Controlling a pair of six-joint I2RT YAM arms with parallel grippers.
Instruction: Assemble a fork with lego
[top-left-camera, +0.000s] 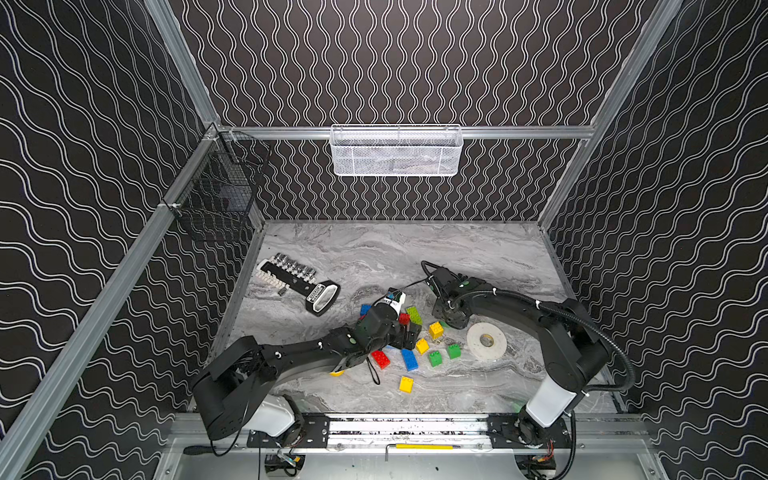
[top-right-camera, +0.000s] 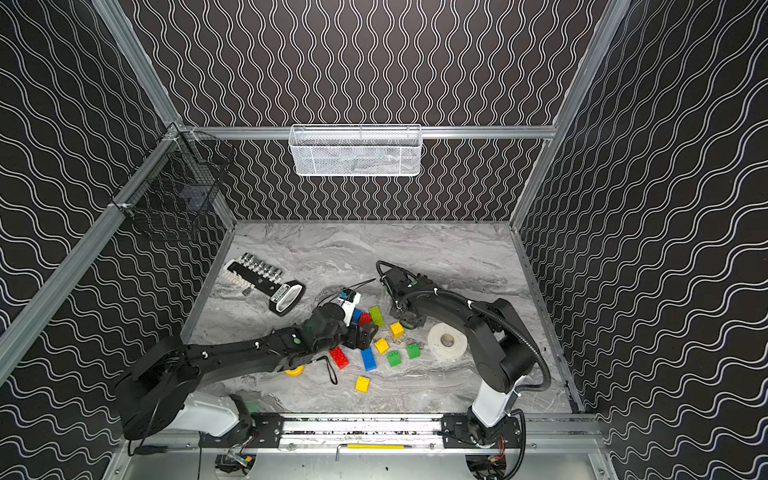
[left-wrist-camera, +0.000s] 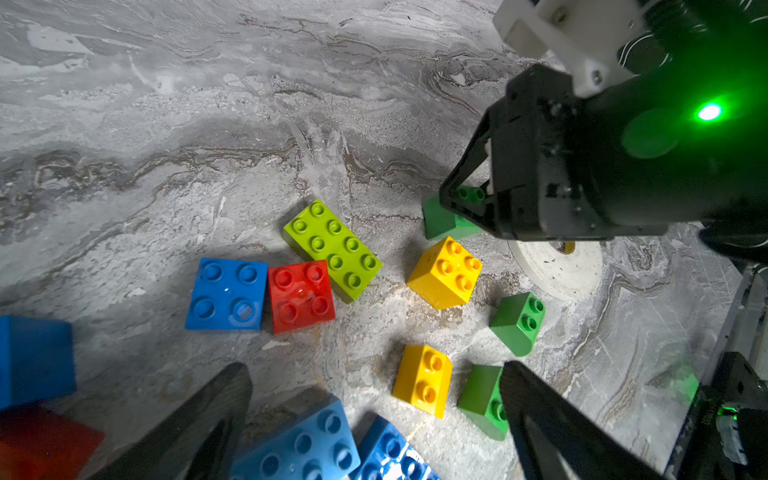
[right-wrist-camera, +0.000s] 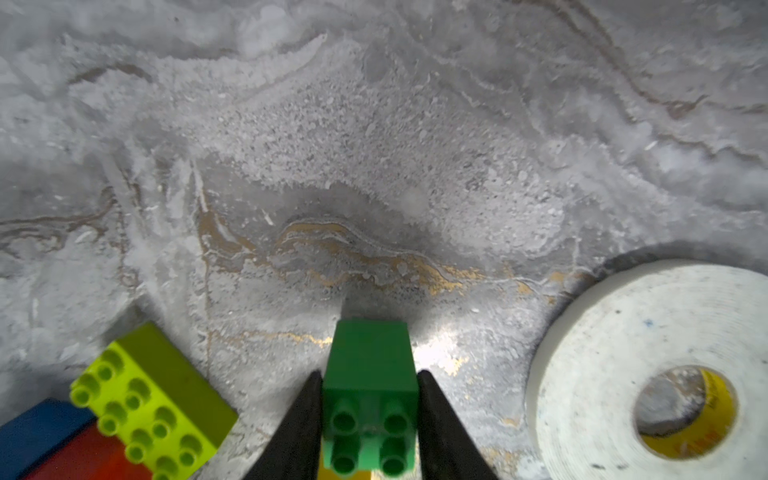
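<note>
My right gripper is shut on a green brick (right-wrist-camera: 369, 356), low over the table beside the tape roll. In the left wrist view that brick (left-wrist-camera: 440, 217) shows behind a yellow brick (left-wrist-camera: 444, 272). My left gripper stands open above loose bricks: a blue square brick (left-wrist-camera: 226, 294), red brick (left-wrist-camera: 301, 294), lime brick (left-wrist-camera: 332, 248), smaller yellow brick (left-wrist-camera: 421, 380), green bricks (left-wrist-camera: 516, 324) and blue bricks (left-wrist-camera: 292, 448).
A tape roll (top-left-camera: 496, 340) lies right of the bricks. A socket set (top-left-camera: 297, 284) lies at the left. The back of the table (top-left-camera: 376, 244) is clear. A white wire basket (top-left-camera: 395, 150) hangs on the back wall.
</note>
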